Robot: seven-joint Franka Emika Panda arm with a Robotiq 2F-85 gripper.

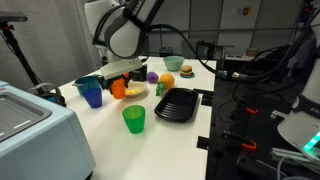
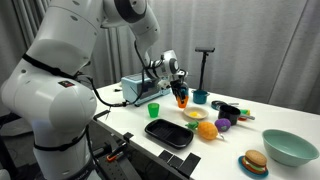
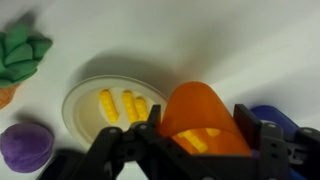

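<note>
An orange cup (image 1: 118,90) hangs between the fingers of my gripper (image 1: 122,77), which is shut on it. Exterior view 2 shows the orange cup (image 2: 182,100) close to the white plate (image 2: 194,114). From the wrist, the orange cup (image 3: 200,112) fills the space between the fingers, with some yellow showing within its outline. Beside it is the white plate (image 3: 82,122), bearing several yellow pieces (image 3: 129,106). My gripper partly hides the cup from exterior view 1.
A blue cup (image 1: 93,97) stands left of the held cup, a green cup (image 1: 134,120) nearer the front. The black tray (image 1: 178,105) lies to the right. Purple (image 3: 27,147) and leafy green (image 3: 22,52) items are past the plate. A teal bowl (image 2: 290,146) and burger (image 2: 254,161) stand farther off.
</note>
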